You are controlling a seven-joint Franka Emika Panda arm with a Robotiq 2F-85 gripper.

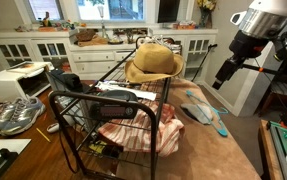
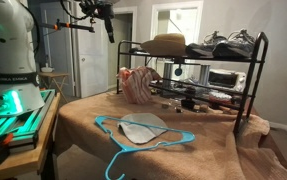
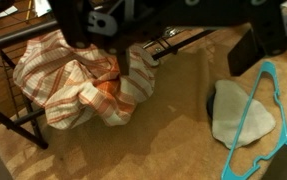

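Note:
My gripper stands open in the wrist view, its dark fingers wide apart with the brown tabletop and part of the orange-and-white cloth beneath the gap. In exterior view 1 the arm hangs at the upper right, well above the table. An orange-and-white checked cloth (image 3: 83,82) lies bunched beside the rack, left of the gripper in the wrist view. At the right lie a blue hanger (image 3: 244,124) and a pale, flat cap-like item (image 3: 235,103). On top of the black wire rack (image 1: 159,118) rests a tan straw hat (image 1: 153,62).
Grey shoes (image 1: 16,116) sit on the wood left of the rack, and a white toaster oven (image 1: 16,82) stands behind them. Dark footwear (image 1: 113,108) is on the rack's top. The brown tabletop (image 1: 205,150) is bare at the front right.

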